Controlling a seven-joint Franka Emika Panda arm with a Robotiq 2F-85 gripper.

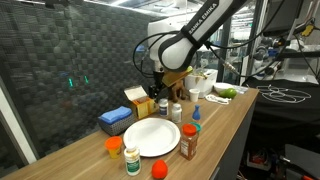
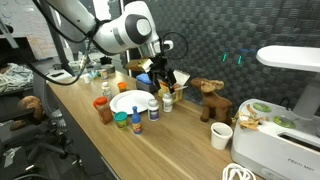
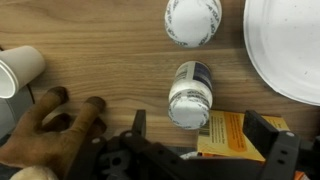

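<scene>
A small bottle with a white cap [image 3: 189,104] stands on the table in the wrist view, seen from above. My gripper hovers over that area with its fingers wide apart, one finger on either side and nothing held. Another white-capped bottle [image 3: 192,20] is at the top of the same view. Exterior view 2 has the two bottles side by side, one nearer the plate [image 2: 153,107] and one closer to the box [image 2: 167,103]. The fingertips are hard to make out in the exterior views.
A yellow open box [image 1: 138,99] stands close to the gripper, and a white plate [image 1: 152,138] lies nearby. A brown plush moose [image 2: 214,100] and a white cup [image 2: 221,136] are to the side. Jars and the red-lidded container [image 1: 188,141] occupy the front.
</scene>
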